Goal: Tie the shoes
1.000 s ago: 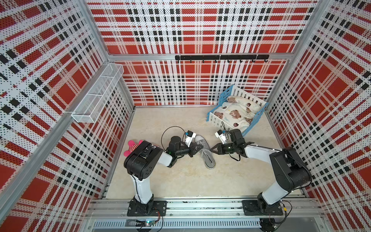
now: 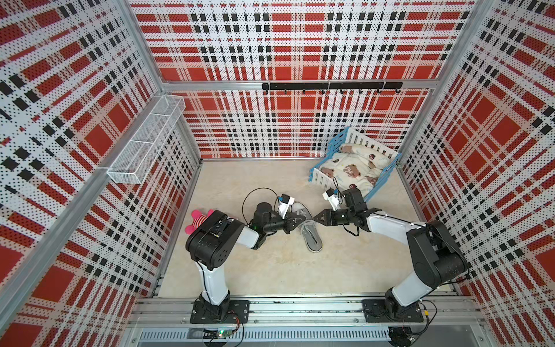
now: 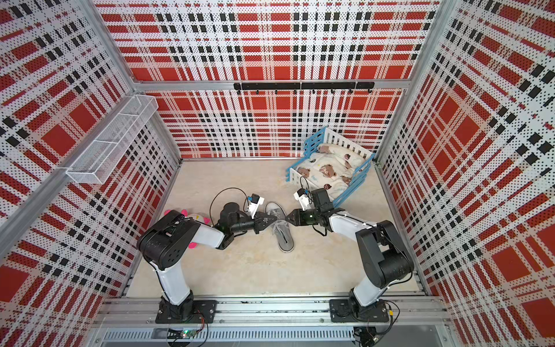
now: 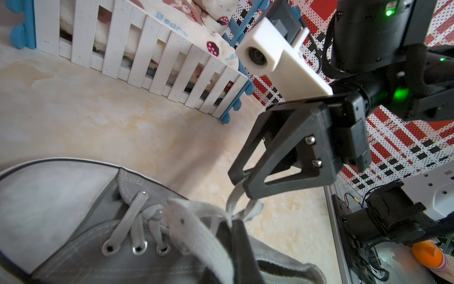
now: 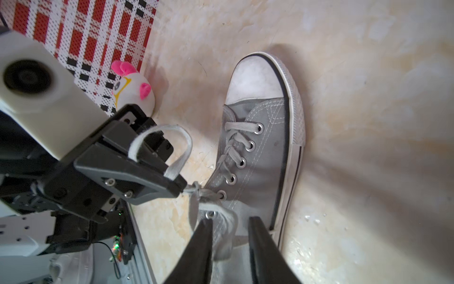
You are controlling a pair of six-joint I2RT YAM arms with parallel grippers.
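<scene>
A grey canvas shoe [image 5: 257, 184] with white toe cap lies mid-table, its laces [image 4: 191, 224] loose over the eyelets and looped above them. My left gripper is shut on a lace over the shoe's lacing, a loop standing up at its fingertips. My right gripper is part open over the shoe's ankle end, facing the left one. In the right wrist view lace hangs below and between its blurred fingers; whether it touches them I cannot tell.
A blue-and-white toy bed [image 2: 352, 167] with a blanket stands at the back right. A pink-and-white stuffed toy [image 5: 134, 90] lies at the left behind the left arm. The table's front and back left are otherwise clear.
My right gripper has risen slightly, toward the back of the table. The left arm and the shoe have hardly moved.
</scene>
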